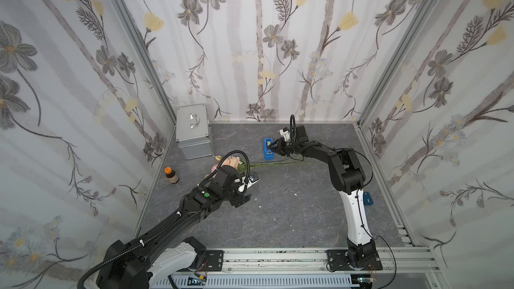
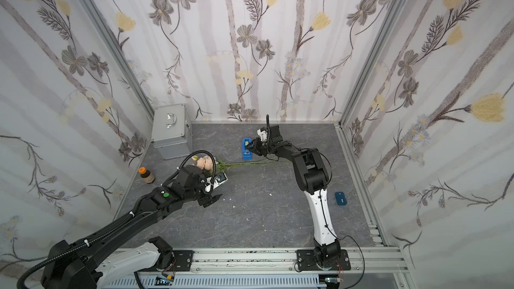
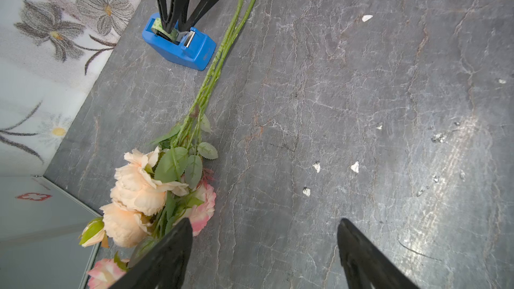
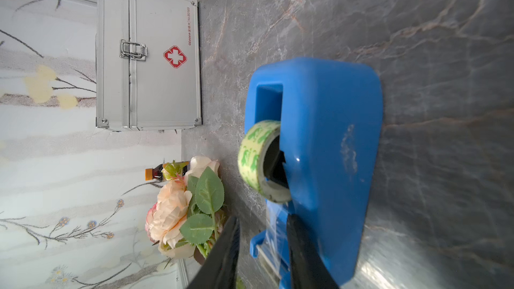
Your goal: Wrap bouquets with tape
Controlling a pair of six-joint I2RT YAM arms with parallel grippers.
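A blue tape dispenser (image 1: 268, 155) with a green-printed roll (image 4: 252, 155) stands at the back middle. My right gripper is down at it, fingers part open around the tape end of the dispenser below the roll; whether they touch it I cannot tell. The bouquet (image 3: 139, 190) of peach and pink flowers lies on the table, its long green stems (image 3: 225, 48) running right past the dispenser's front. My left gripper hangs open above the table near the flower heads, nothing between its fingers.
A metal case (image 1: 193, 139) stands at the back left, with an orange-capped bottle (image 1: 170, 175) in front of it. A small blue object (image 2: 340, 198) lies at the right. The front middle of the table (image 1: 289, 214) is clear.
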